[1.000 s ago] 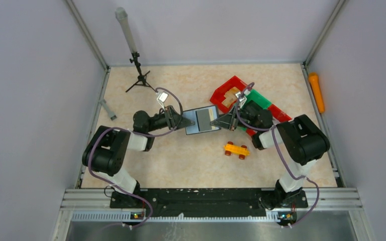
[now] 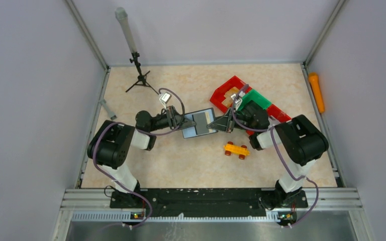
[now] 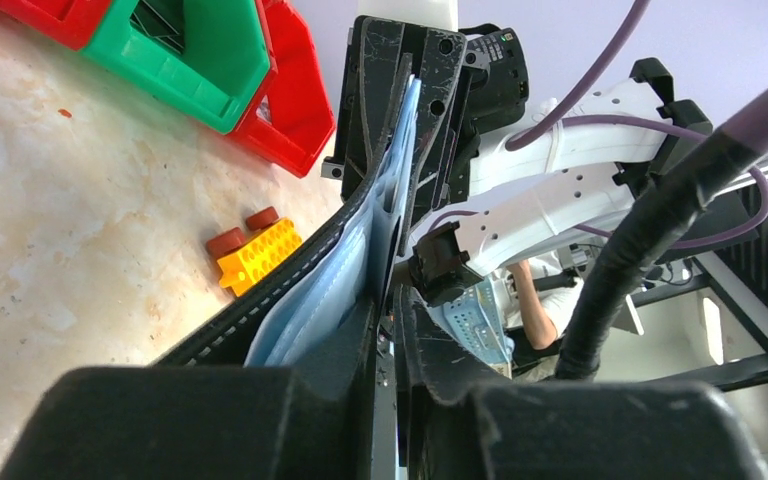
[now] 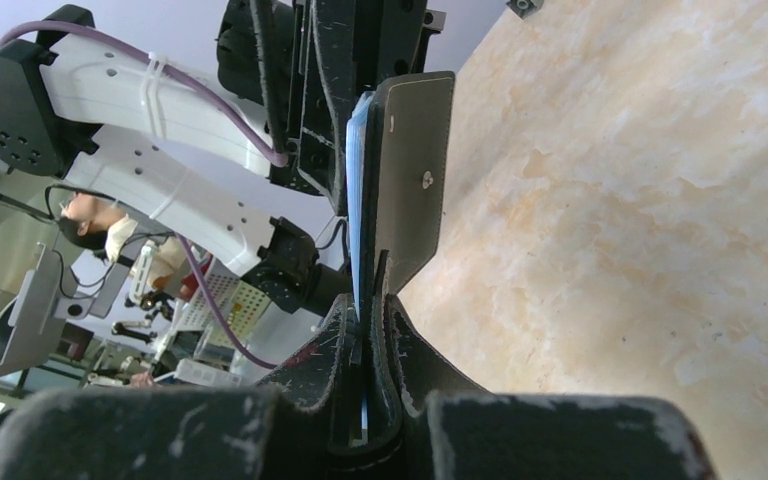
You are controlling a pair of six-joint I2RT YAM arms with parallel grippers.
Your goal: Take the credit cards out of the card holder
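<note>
Between the two grippers, the open card holder (image 2: pixel 199 125) hangs above the middle of the table, grey with pale blue sleeves. In the left wrist view its dark stitched edge and blue sleeves (image 3: pixel 350 250) run away from my left gripper (image 2: pixel 183 123), whose fingers are at the holder's left end; how far they are closed is hard to see. My right gripper (image 2: pixel 213 124) is shut on the holder's right end. In the right wrist view the holder's dark flap (image 4: pixel 412 170) stands upright. Individual cards cannot be told apart from the sleeves.
Red and green bins (image 2: pixel 257 96) stand at the back right, partly under my right arm. A yellow toy car (image 2: pixel 236 149) lies at the front right of the table. A stand (image 2: pixel 139 75) is at the back left. The front middle is clear.
My right gripper and the card holder have shifted slightly to the left, and the holder has tilted a little in the top view.
</note>
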